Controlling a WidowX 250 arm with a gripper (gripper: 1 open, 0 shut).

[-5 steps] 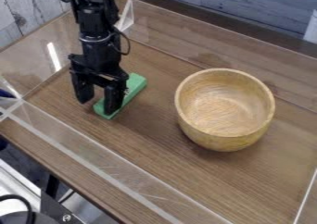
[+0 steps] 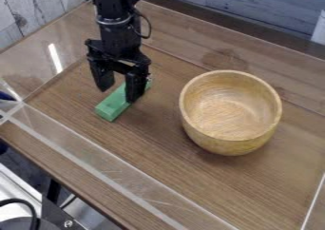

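A green block (image 2: 120, 103) lies on the brown wooden table, left of the centre. My black gripper (image 2: 120, 74) hangs above it, its dark fingers reaching down on either side toward the block's upper end. Whether the fingers are open or shut, and whether they touch the block, I cannot tell.
A large round pale wooden bowl (image 2: 229, 112) stands to the right of the block, a short gap away. The front and left of the tabletop (image 2: 152, 182) are clear. Dark cables show at the lower left edge.
My gripper has risen and moved back, uncovering more of the green block. The block still sits in about the same place in the view.
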